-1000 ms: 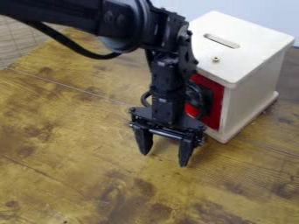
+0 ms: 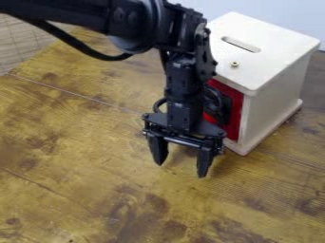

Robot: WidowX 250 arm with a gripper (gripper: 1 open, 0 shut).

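Note:
My black gripper [image 2: 181,157] hangs low over the wooden floor, fingers pointing down and spread apart, with nothing between them. Just behind it stands a white wooden box [image 2: 264,59] with a slot and a small knob on top. Its front has a red panel or interior [image 2: 231,114], partly hidden by my wrist.
Bare wooden floor [image 2: 76,161] fills the left and lower part of the view. A woven mat [image 2: 19,43] lies at the upper left, and a pale wall is at the top right.
Over the last second the arm has shifted very slightly; the gripper stays open in about the same place.

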